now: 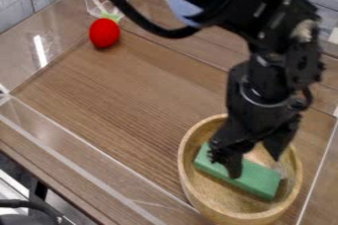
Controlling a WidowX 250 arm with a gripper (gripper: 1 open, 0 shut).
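Observation:
My gripper is large and dark in the camera view, hanging open over a light wooden bowl at the lower right. A green block lies in the bowl beneath the fingers. Whether the fingertips touch the block is unclear.
A red round object sits at the upper left near a small clear item with green. Part of a pale blue object shows at the top centre behind the arm. The wooden table's middle and left are otherwise clear. Dark cables lie at the lower left corner.

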